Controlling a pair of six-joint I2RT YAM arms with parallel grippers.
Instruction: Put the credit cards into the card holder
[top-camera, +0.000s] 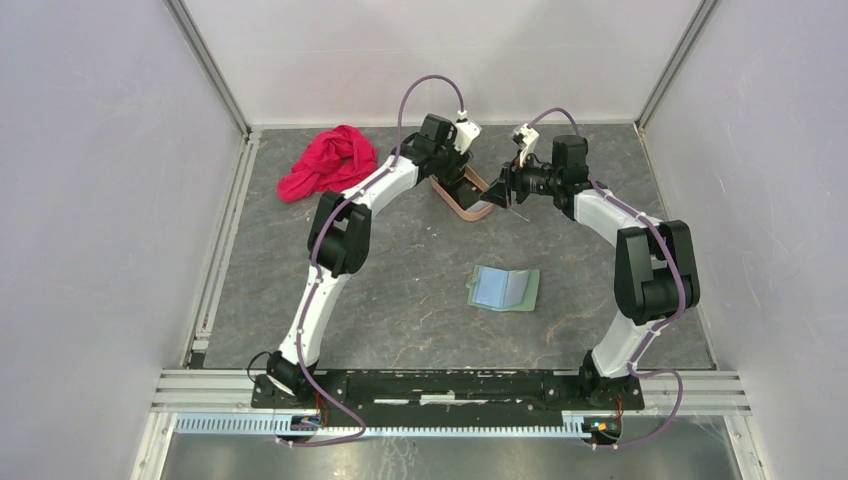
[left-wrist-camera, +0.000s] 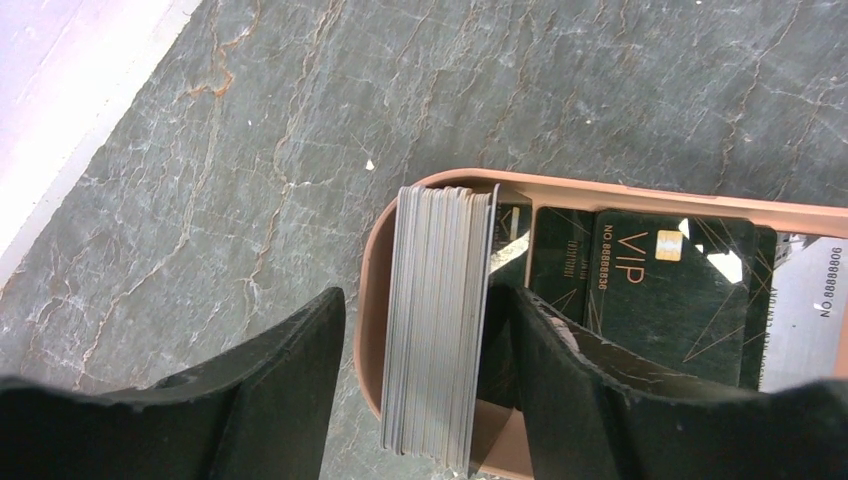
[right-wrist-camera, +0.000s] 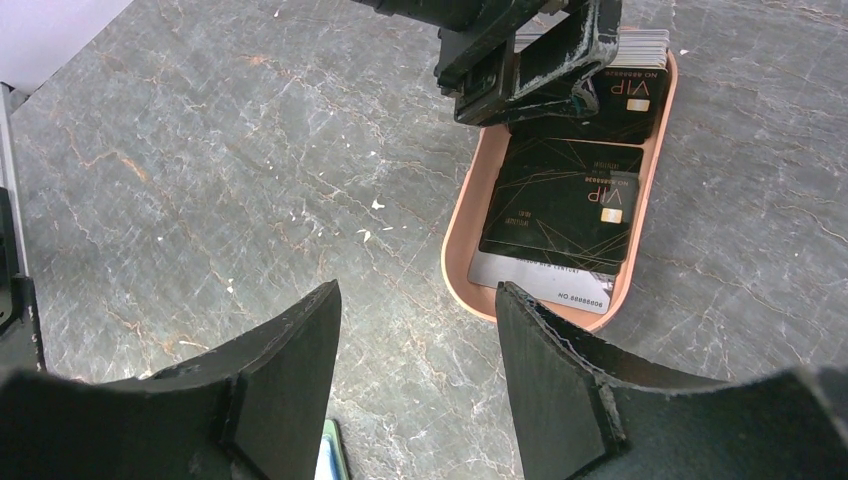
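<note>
A pink oval tray (top-camera: 440, 196) holds black VIP cards (left-wrist-camera: 670, 300) (right-wrist-camera: 555, 210), a white card, and a stack of cards (left-wrist-camera: 436, 320) standing on edge at its end. My left gripper straddles that stack with its fingers part open; contact is unclear. My right gripper is open, empty, just outside the tray's other end. A pale blue folded card holder (top-camera: 492, 286) lies on a green base on the front half of the table.
A crumpled red cloth (top-camera: 320, 165) lies at the back left, beside the left arm. The middle and front left of the grey table are clear.
</note>
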